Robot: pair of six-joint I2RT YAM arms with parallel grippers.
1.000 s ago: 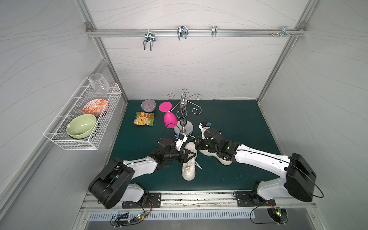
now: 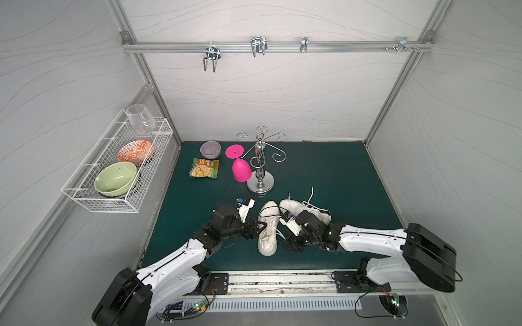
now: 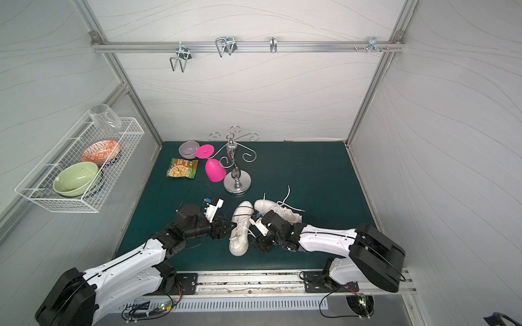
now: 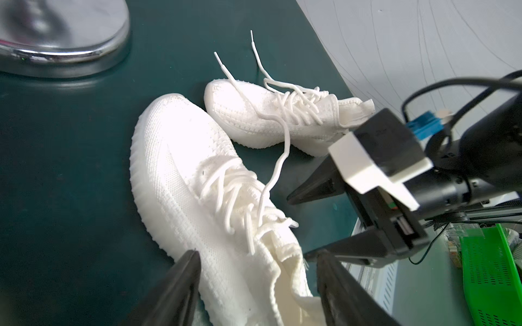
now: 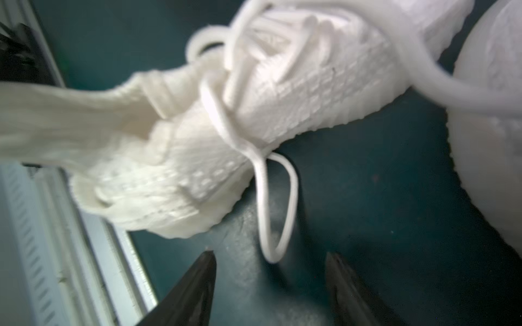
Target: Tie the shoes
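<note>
A white shoe [image 2: 268, 239] lies between my two grippers, its loose lace [image 4: 283, 146] rising from the eyelets in the left wrist view. My left gripper stands part open beside the heel side, its fingers apart and nothing gripped between them. In the right wrist view a bent loop of lace [image 5: 269, 217] hangs beside the shoe, just ahead of my right gripper, whose fingers are apart and empty. The second white shoe [image 4: 288, 111] rests farther right with its own lace loose; my right arm partly covers it from above.
A metal stand [image 2: 260, 183] rises behind the shoes, with a pink cup [image 2: 241, 170] beside it. A purple bowl [image 2: 210, 149] and a food packet [image 2: 204, 168] sit at the back left. The table's right side is clear.
My right gripper has swung down toward the front, to the right of the near shoe. The left gripper has drawn back a little leftward from over the shoe.
</note>
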